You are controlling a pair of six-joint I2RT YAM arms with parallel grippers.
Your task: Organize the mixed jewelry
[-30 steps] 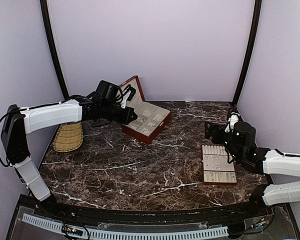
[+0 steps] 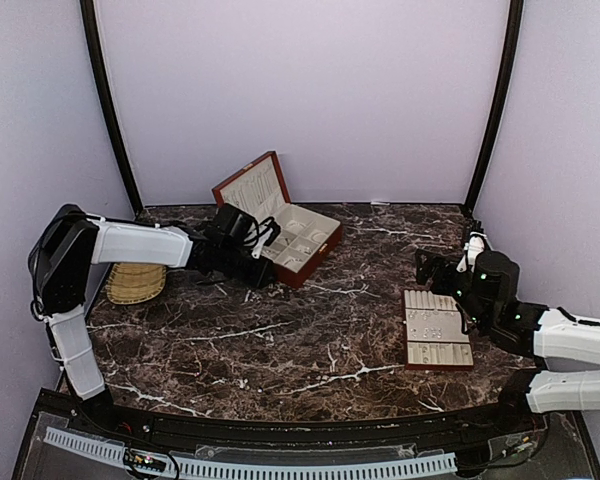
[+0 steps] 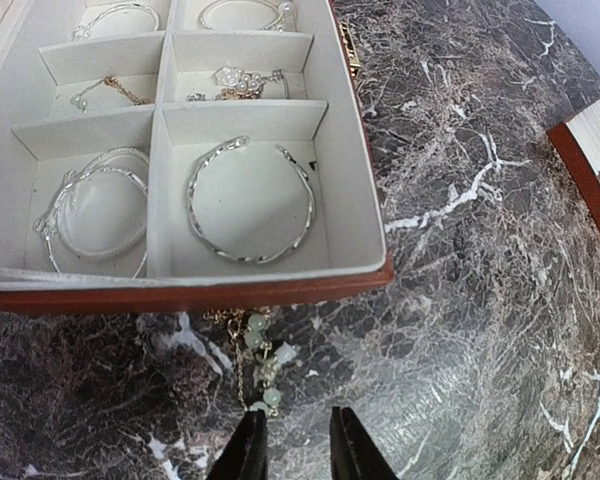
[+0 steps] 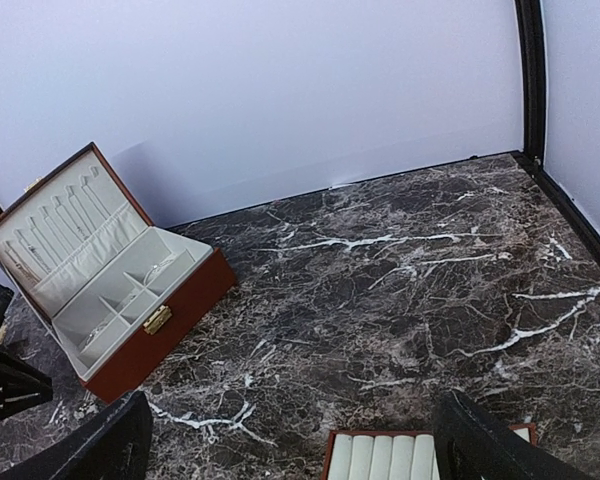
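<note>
A strand of pale green beads on a gold chain (image 3: 255,340) lies on the table against the red-brown jewelry box (image 3: 310,293), its upper part hidden by the box wall. My left gripper, open with an empty gap, hovers just to the right of the beads' lower end. White compartments in the box hold a twisted silver bangle (image 3: 198,215), paired thin bangles (image 3: 52,225) and small clustered pieces. Over at the right of the table, my right gripper is wide open and empty, near the ring tray (image 2: 438,325) with several small pieces on it.
The box lid (image 4: 80,225) stands raised, with necklaces hanging inside. A woven basket (image 2: 135,284) sits at the far left behind the left forearm. Bare marbled table (image 2: 280,350) stretches between box and tray.
My left gripper has come down and closer to the beads beside the box. The right arm has shifted slightly.
</note>
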